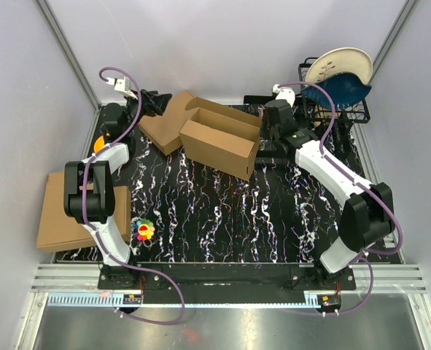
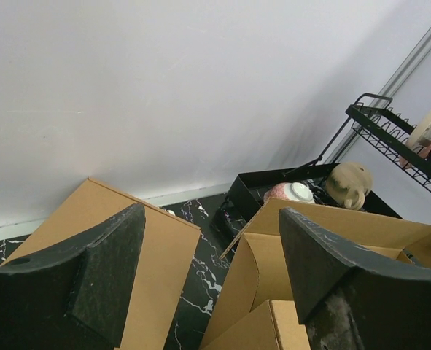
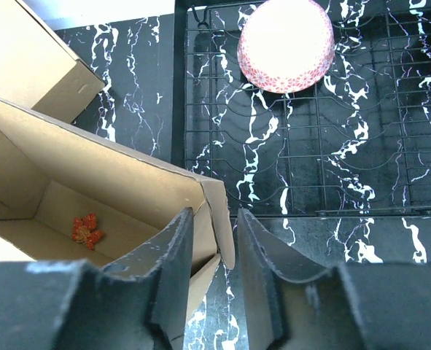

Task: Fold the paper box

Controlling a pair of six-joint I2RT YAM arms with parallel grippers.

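Observation:
The brown paper box [image 1: 215, 148] stands open at the top in the middle of the table, its long back flap [image 1: 233, 111] raised. My right gripper is part open at the box's right end, its fingers on either side of a narrow upright cardboard flap [image 3: 218, 211]; whether they touch it, I cannot tell. A small red-orange thing [image 3: 87, 231] lies inside the box. Up at the back left, my left gripper stands open. The box's left end [image 2: 255, 324] shows below and beyond its right finger, with nothing gripped.
Another flat brown box [image 1: 164, 124] lies behind and left of the paper box. A larger one [image 1: 69, 215] is at the left edge. Dish rack [image 3: 321, 135] with a bowl [image 3: 286, 44] stands back right; a flower toy [image 1: 144, 230] lies front left. The front middle is clear.

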